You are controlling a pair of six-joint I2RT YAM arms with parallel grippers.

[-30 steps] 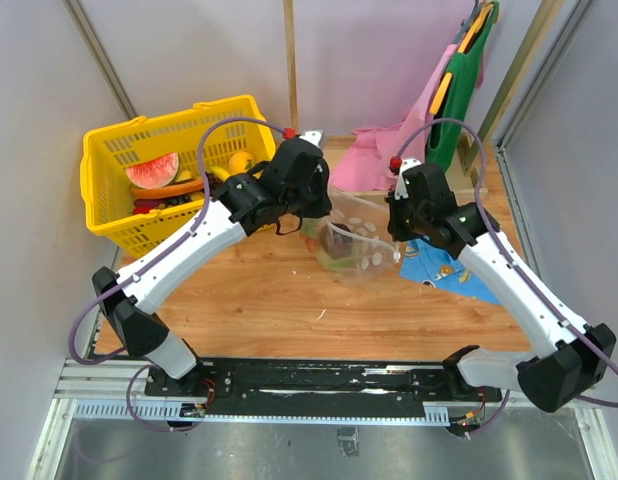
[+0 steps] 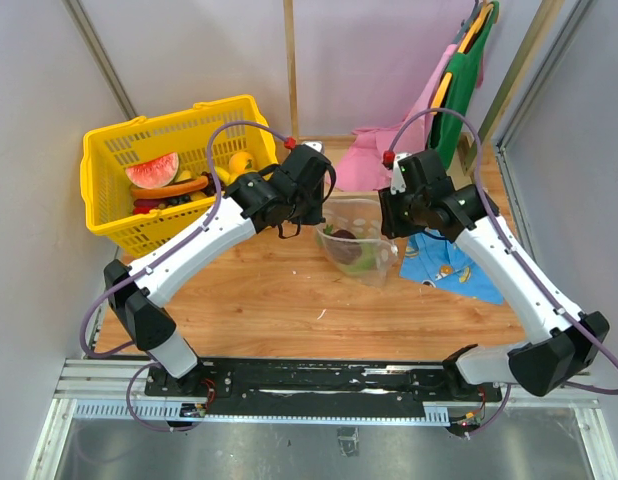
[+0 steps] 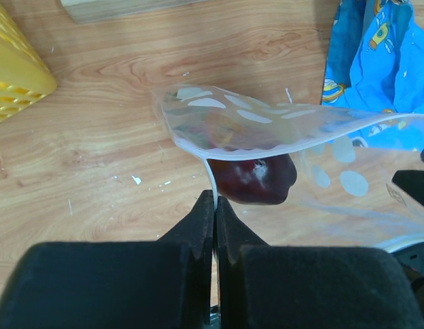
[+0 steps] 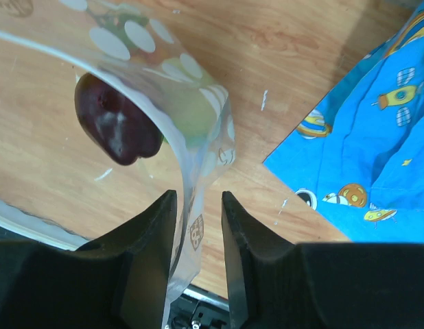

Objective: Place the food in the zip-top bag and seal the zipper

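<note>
The clear zip top bag (image 2: 364,260) hangs between both grippers over the table, with a dark purple food item (image 3: 253,178) and some green inside (image 2: 360,258). My left gripper is shut on the bag's edge, which runs up from between its fingers. My right gripper is open, with the bag's curved rim passing between its fingers, toward the left finger. The bag's opening shows as a curved white zipper strip in both wrist views.
A yellow basket (image 2: 109,190) of play food stands at the back left. A blue patterned cloth (image 4: 363,171) lies right of the bag, with pink and green fabric (image 2: 449,120) behind. The front table (image 2: 269,320) is clear.
The right arm has risen slightly and moved a little, and the bag's shape has shifted, its dark contents showing differently. The left arm has moved only slightly.
</note>
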